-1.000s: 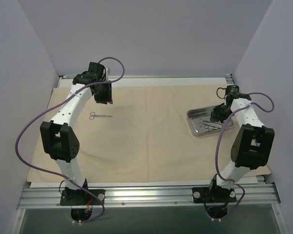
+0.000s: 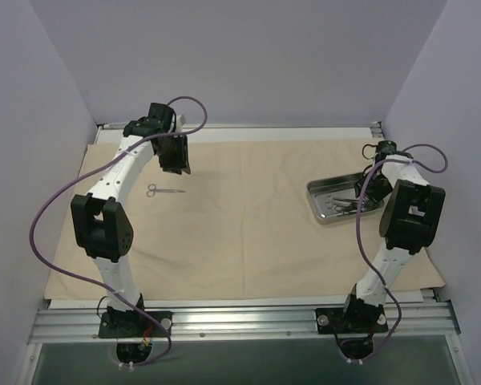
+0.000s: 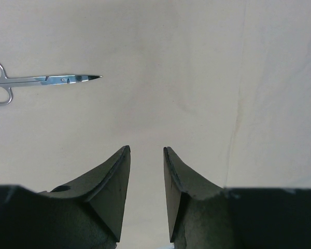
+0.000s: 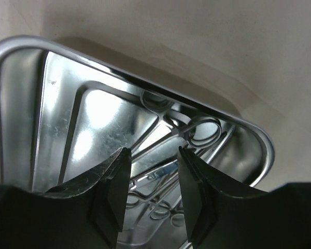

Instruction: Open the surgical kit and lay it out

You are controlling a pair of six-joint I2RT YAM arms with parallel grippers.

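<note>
A pair of scissors (image 2: 165, 191) lies alone on the beige cloth at the left, seen also in the left wrist view (image 3: 41, 81). My left gripper hangs open above the cloth, right of and nearer than the scissors. At the right, a steel tray (image 4: 57, 49) holds several instruments, among them ringed scissors or clamps (image 4: 202, 132) crowded along one side. My right gripper is open over the tray, nothing visibly held between its fingers, with instruments beneath it.
The middle of the cloth (image 2: 256, 224) is bare. Grey walls close the area at back and both sides. Purple cables arch over both arms.
My right arm has shifted over the right part of the tray and turned slightly, its elbow moving back. The left arm has moved very little.
</note>
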